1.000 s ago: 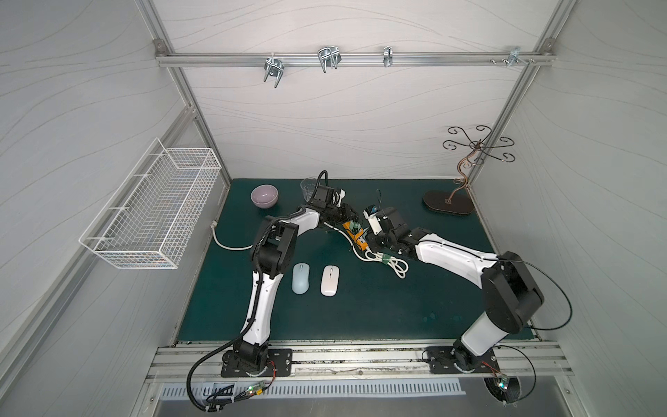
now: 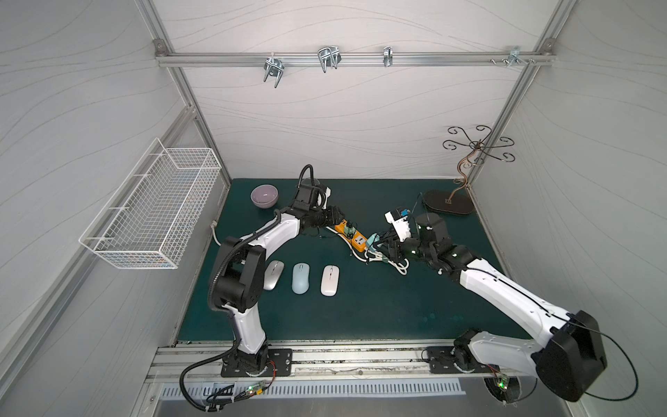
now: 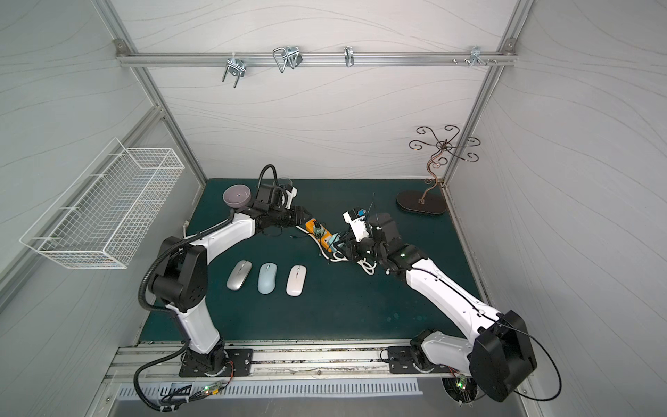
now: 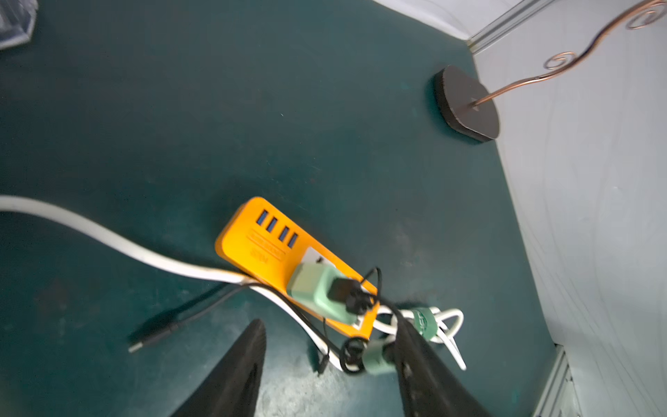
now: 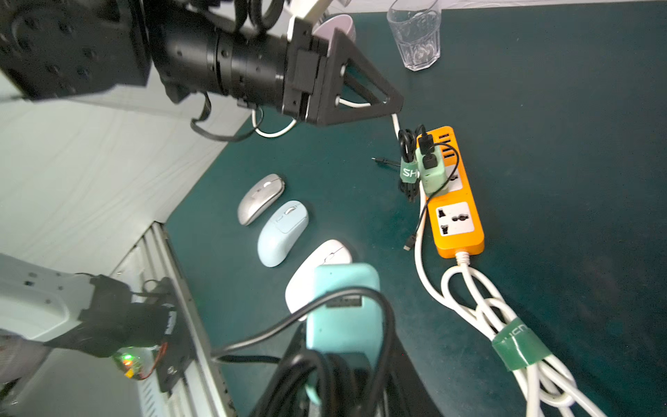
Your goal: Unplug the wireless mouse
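An orange power strip point(image 4: 260, 236) point(image 5: 451, 246) lies mid-table, with a pale green plug block point(image 5: 434, 177) and dark cables on it. My right gripper is shut on a mint plug block point(image 5: 344, 319) with dark cables, in front of the strip in the right wrist view. My left gripper hangs above and left of the strip, its fingers apart with nothing seen held. Three mice, silver point(image 5: 260, 198), light blue point(image 5: 281, 232) and white point(image 2: 329, 280), lie toward the front left.
A purple bowl point(image 2: 264, 196) and a glass point(image 5: 417, 38) stand at the back, a curly metal stand point(image 2: 448, 201) at the back right. A white wire basket point(image 2: 149, 208) hangs on the left. Coiled white cable point(image 5: 486, 312) lies beside the strip. The front right is clear.
My right arm has moved back toward the front right, away from the strip with the mint block. My left arm has drawn leftward and toward the front, uncovering the silver mouse.
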